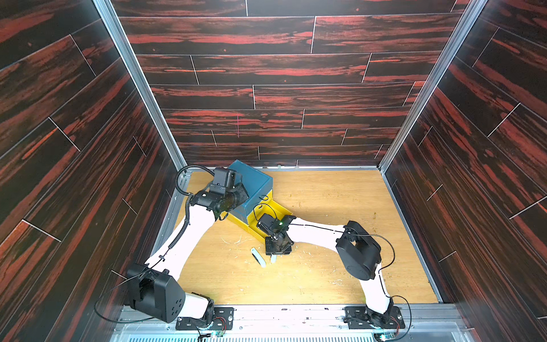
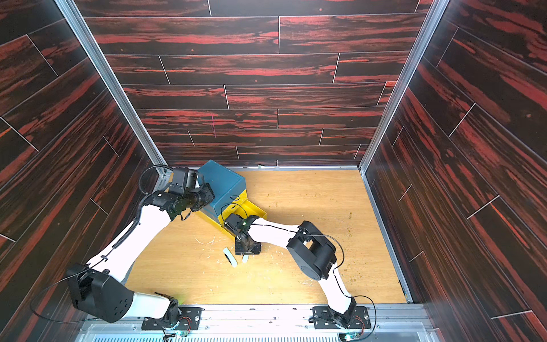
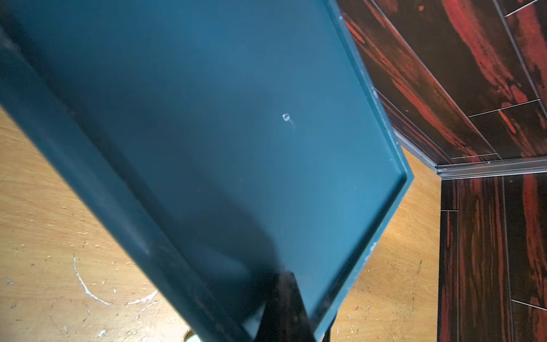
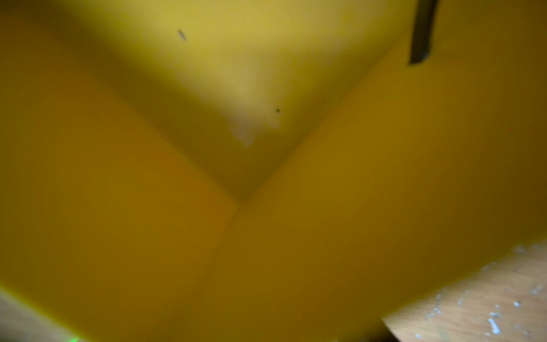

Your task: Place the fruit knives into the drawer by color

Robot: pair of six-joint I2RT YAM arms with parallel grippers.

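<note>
A teal cabinet (image 1: 250,176) stands at the back left with its yellow drawer (image 1: 256,228) pulled out. My left gripper is over its top, in the tray-like lid, shut, with nothing seen between its fingers. My right gripper (image 1: 278,248) is low at the drawer's front corner, partly over a light-blue knife (image 1: 273,259); its fingers are hidden in the top views, and its blurred wrist view is filled by yellow drawer wall (image 4: 342,199). A second light-blue knife (image 1: 257,256) lies on the table left of it.
The wooden table (image 1: 336,193) is clear at the back right and front. Dark panelled walls surround it on left, back and right. My right arm spans the table's right half.
</note>
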